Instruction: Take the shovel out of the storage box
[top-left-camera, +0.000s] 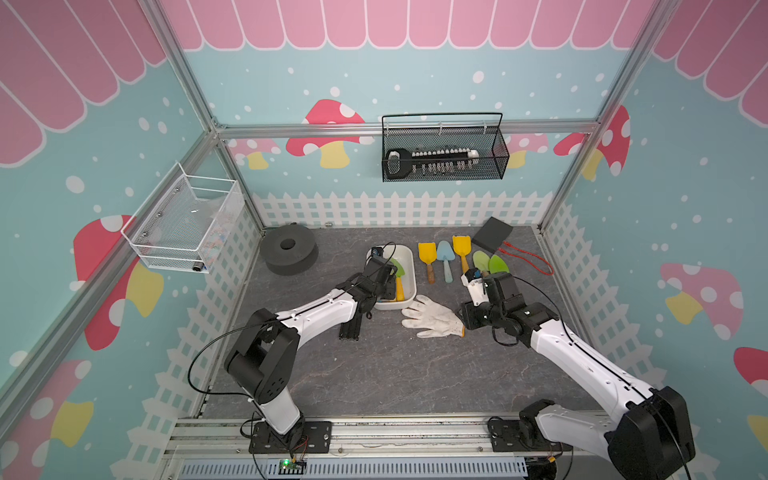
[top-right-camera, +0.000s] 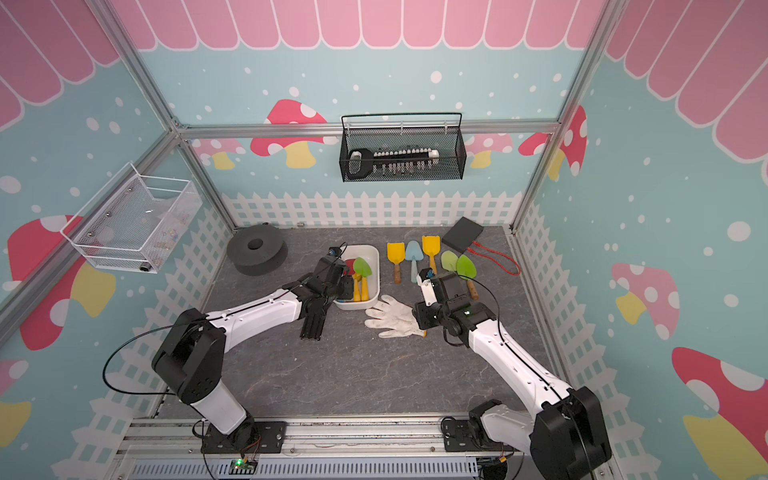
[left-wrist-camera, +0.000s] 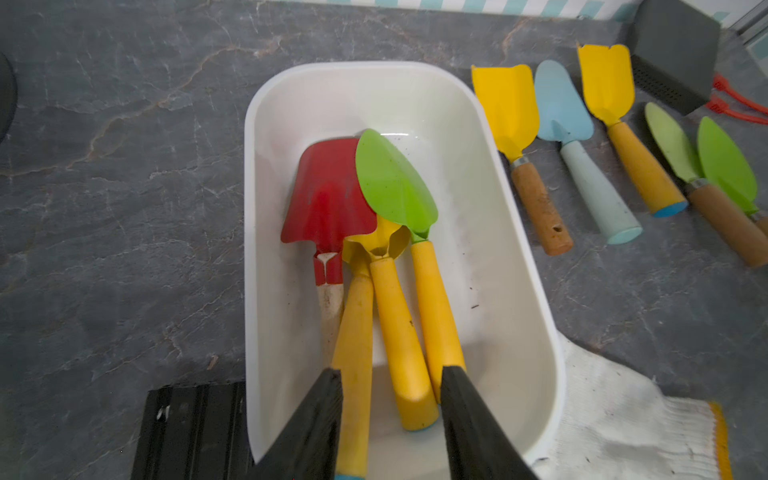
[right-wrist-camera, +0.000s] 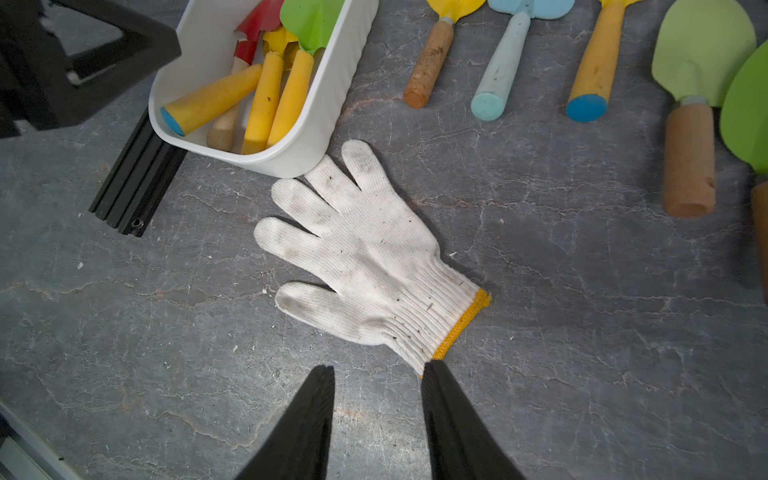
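Note:
A white storage box (left-wrist-camera: 272, 200) holds several shovels: a red one (left-wrist-camera: 328, 192), a green one (left-wrist-camera: 396, 184) and ones with yellow handles (left-wrist-camera: 400, 352). My left gripper hangs over the near part of the box, open, with its fingertips above the handles. My right gripper is part open above the table by the cuff of a white glove (right-wrist-camera: 368, 264), nothing visible between its fingers.
More shovels (top-left-camera: 427, 256) lie right of the box. A dark grey ring (top-left-camera: 280, 260) sits at the back left, black strips (left-wrist-camera: 192, 424) beside the box, and a dark block with red cord (top-left-camera: 492, 232) at the back right.

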